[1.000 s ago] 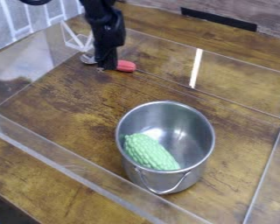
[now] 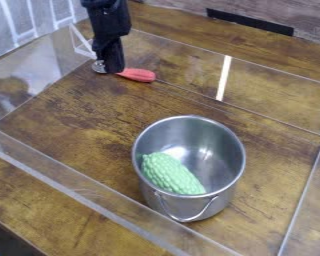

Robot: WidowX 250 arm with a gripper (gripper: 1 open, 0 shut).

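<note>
My black gripper (image 2: 113,66) is at the upper left, low over the table at a red-handled tool (image 2: 136,75) with a silver head. It looks shut; whether anything is between its fingertips is too small to tell. A steel pot (image 2: 219,185) stands at the lower right with a green bumpy object (image 2: 171,173), like a corn cob, inside it.
Clear panels form a low border around the wooden table (image 2: 76,130). A white strip (image 2: 224,78) stands at the back right. The middle of the table is free.
The gripper was slightly further right and down over the red tool about a second ago, and is now near the silver head. The pot looks unchanged.
</note>
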